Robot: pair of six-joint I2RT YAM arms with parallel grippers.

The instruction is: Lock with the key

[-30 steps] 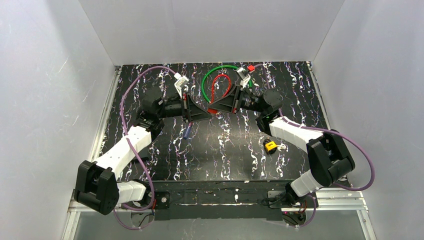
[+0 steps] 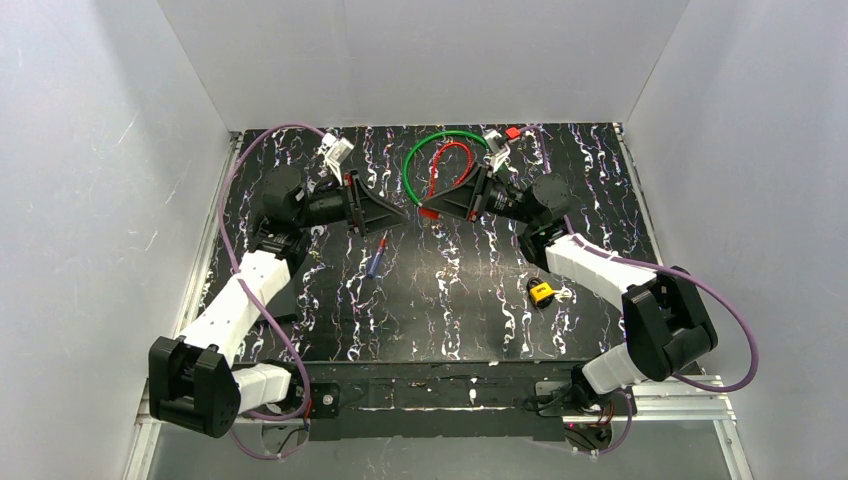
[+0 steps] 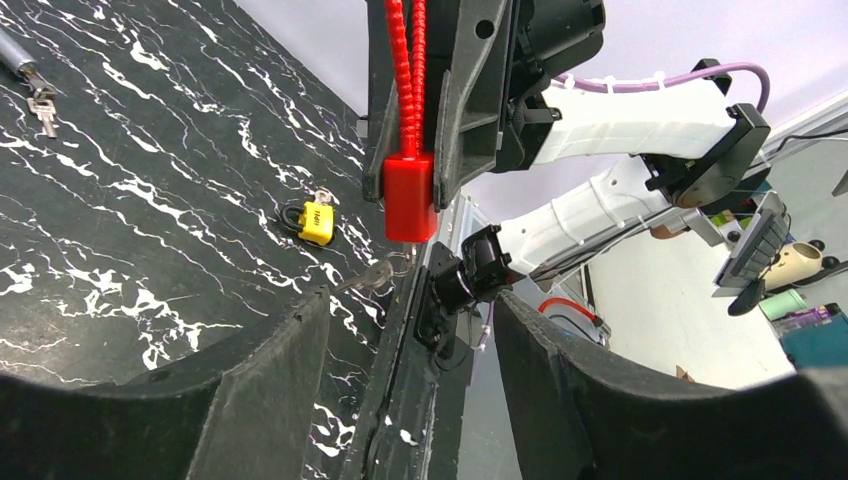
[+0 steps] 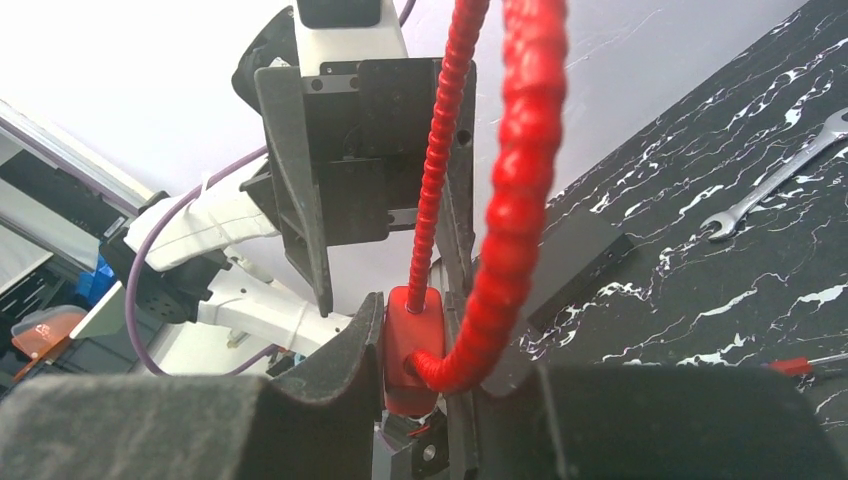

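A red lock body with a looped red cable (image 2: 436,166) hangs near the middle, in the grip of my right gripper (image 2: 427,207). In the left wrist view, the red lock body (image 3: 409,202) sits between the right fingertips, its lower end facing my left gripper. That gripper is open, empty and a short gap away from the lock. From the right wrist view, both cable ends enter the red lock body (image 4: 411,345). Whether a key sits in its lower end I cannot tell. Loose-looking small keys (image 3: 43,106) lie by a grey cylinder (image 3: 12,52).
A green cable (image 2: 408,160) loops behind the lock. A yellow padlock (image 2: 542,294) lies at right, a screwdriver (image 2: 376,260) left of centre. The right wrist view shows a wrench (image 4: 775,180) and black box (image 4: 580,258). The table's front middle is clear.
My left gripper has drawn back to the left, opening a gap to the lock. My right gripper, with the red lock, has shifted slightly right.
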